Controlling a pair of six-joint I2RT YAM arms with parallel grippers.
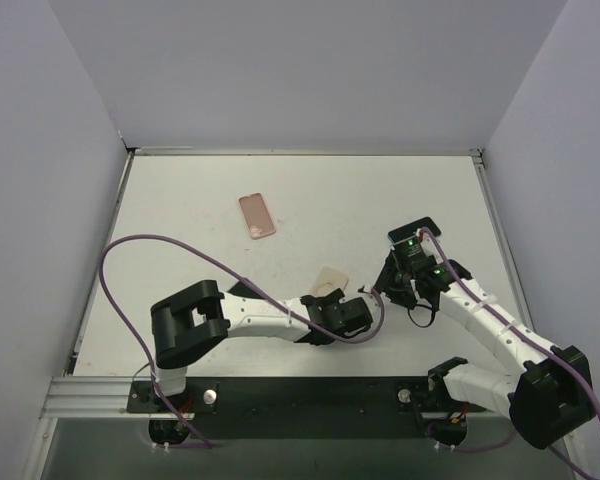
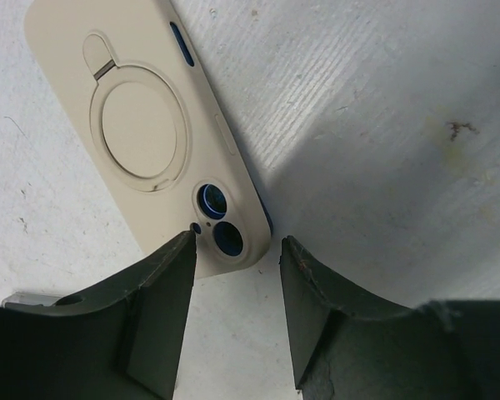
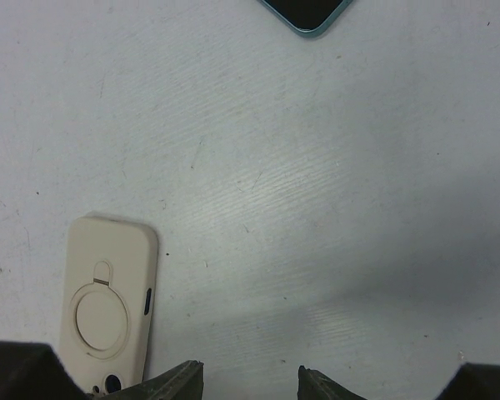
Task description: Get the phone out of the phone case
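Observation:
A beige phone case (image 2: 142, 125) with a ring on its back and cutouts round the camera lenses (image 2: 227, 237) lies on the table (image 1: 180, 220). My left gripper is just at the case's camera end, its fingers apart on either side of the corner; contact is unclear. In the right wrist view the case (image 3: 104, 292) lies lower left of my right gripper, which is open over bare table.
A dark phone with a teal edge (image 3: 308, 10) lies at the back right. A pink case (image 1: 256, 215) lies at the back left. A dark object (image 1: 242, 290) is partly behind the left arm. The back middle is clear.

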